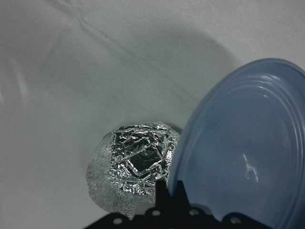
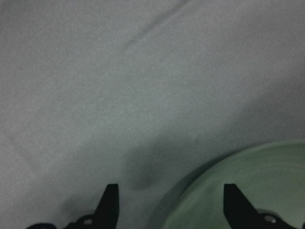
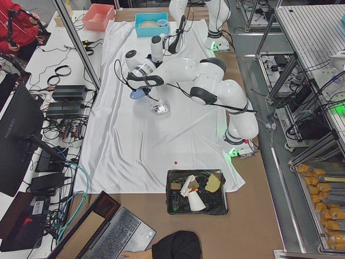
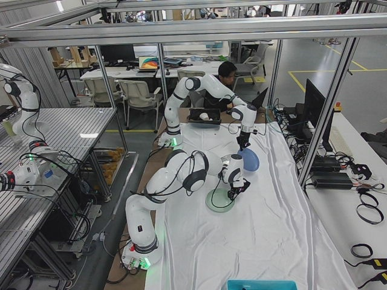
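A blue plate [image 1: 238,148] is held at its rim by my left gripper, which is shut on it; in the camera right view the plate [image 4: 250,162] hangs below that arm. A crumpled foil item [image 1: 138,152] lies on the cloth beside it, also seen in the camera left view as a silver lump [image 3: 160,108]. My right gripper stands open over the rim of a green plate [image 2: 262,186], one finger above the plate, the other over cloth.
A black bin [image 3: 180,205] with assorted items sits at the near end in the camera left view. A teal tray [image 3: 144,32] is at the far end. Much of the white cloth [image 3: 124,156] is clear.
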